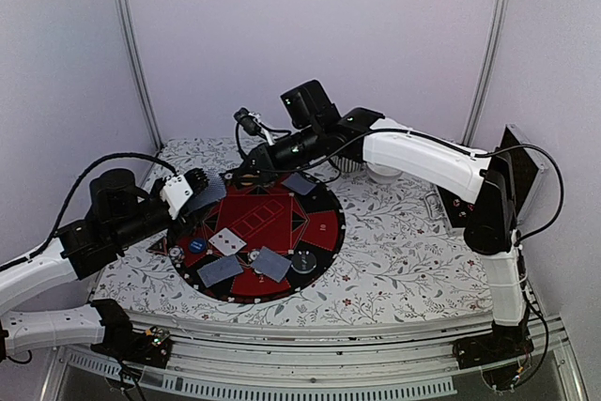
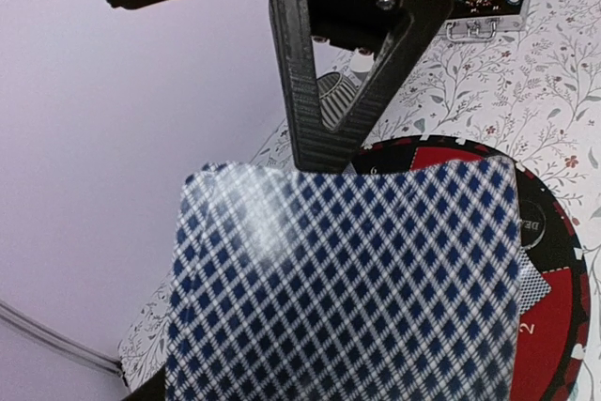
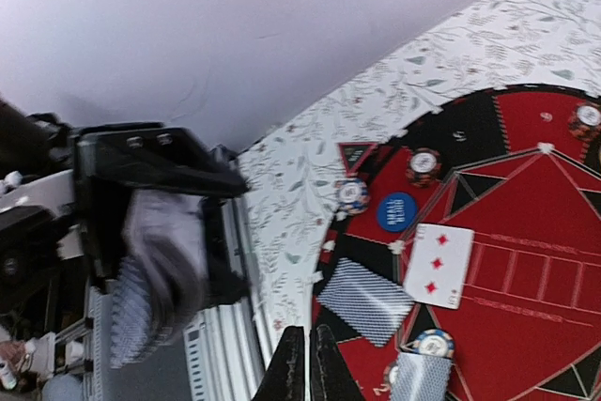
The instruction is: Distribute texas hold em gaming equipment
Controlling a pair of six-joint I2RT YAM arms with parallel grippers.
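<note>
In the left wrist view a deck of blue-and-white checked cards [image 2: 347, 279] fills the lower middle. My left gripper is closed around this deck, holding it up above the mat's left side. My right gripper [image 1: 237, 177] is shut just beside the deck, with nothing visible between its fingertips. On the round red-and-black mat [image 1: 268, 213], face-down cards [image 1: 220, 269] lie at the front left. Another face-down card [image 1: 270, 264] is to their right, over some chips. A face-up diamond card [image 3: 439, 265] lies beside them.
A blue round chip [image 3: 396, 211], several poker chips [image 3: 423, 163] and a black dealer button [image 1: 303, 261] are on the mat. At the back stands a white bowl [image 1: 383, 174]; an open case [image 1: 460, 206] is at right. The flowered table's right half is mostly clear.
</note>
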